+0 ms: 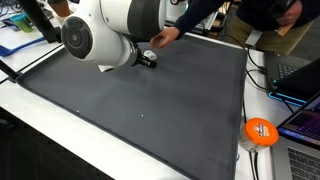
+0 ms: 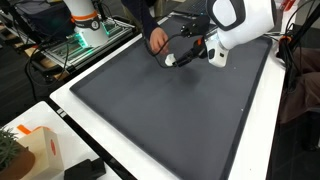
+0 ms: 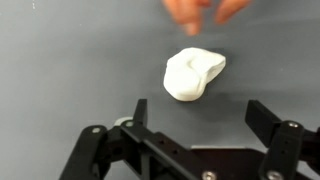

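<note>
A small white object (image 3: 193, 73), rounded and uneven in shape, lies on the dark grey mat. In the wrist view it sits just beyond my gripper, whose black fingers (image 3: 262, 118) stand wide apart with only mat between them. From the side, the white object (image 1: 150, 54) shows close by the gripper's tip (image 1: 148, 63). The other exterior view has the white object (image 2: 170, 60) right beside the gripper (image 2: 184, 58); whether they touch cannot be told there.
A person's hand (image 1: 163, 38) reaches over the mat, its fingertips (image 3: 205, 10) just past the white object. An orange-lidded tub (image 1: 261, 133) and laptops (image 1: 298, 120) flank the mat (image 1: 180, 110). Much of the mat is bare.
</note>
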